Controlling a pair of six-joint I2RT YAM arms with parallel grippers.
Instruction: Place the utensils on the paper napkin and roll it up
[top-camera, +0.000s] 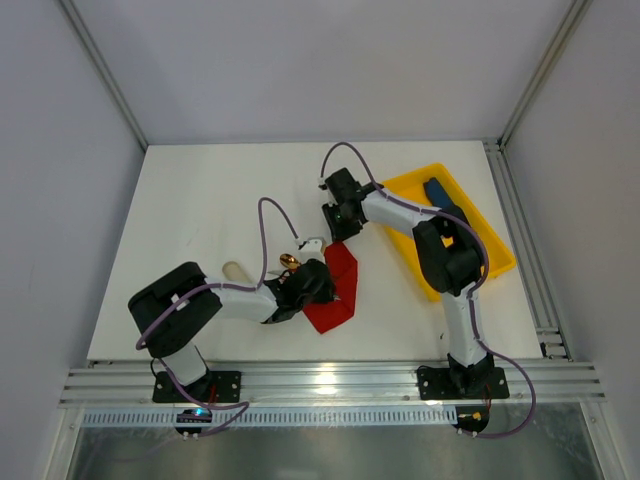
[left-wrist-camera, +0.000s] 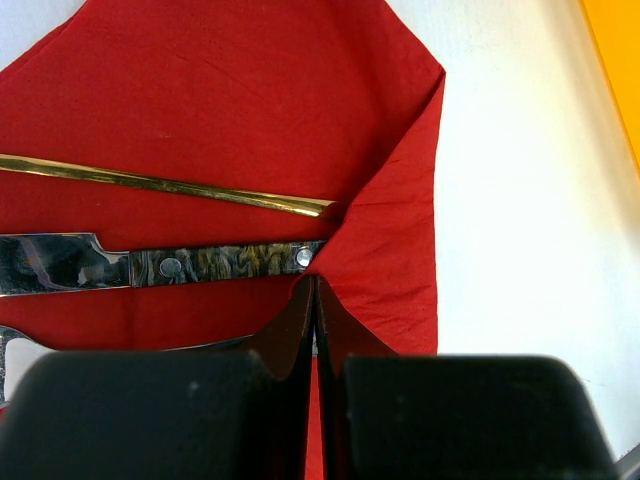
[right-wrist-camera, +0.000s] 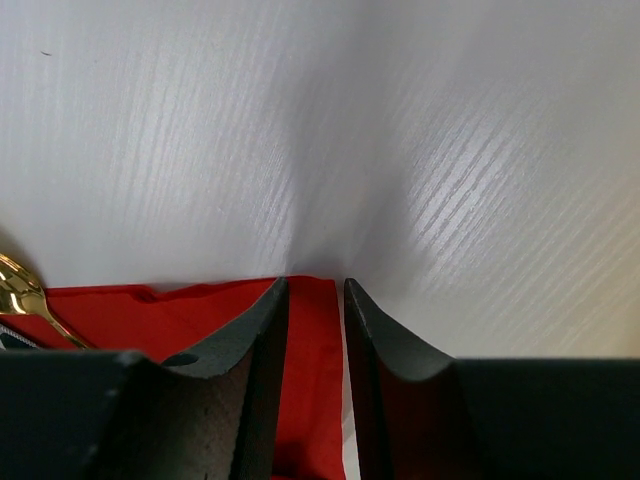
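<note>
A red napkin lies on the white table, utensils on it: a gold utensil, a knife with marbled handle and another metal piece. The napkin's right edge is folded over their handle ends in the left wrist view. My left gripper is shut at that fold, nothing clearly between its fingers. My right gripper is part open at the napkin's far corner, red fabric between or just under its fingertips. A gold spoon shows left of it.
A yellow bin with a dark blue object inside stands to the right. A pale beige object lies left of the napkin. The table's back left is clear.
</note>
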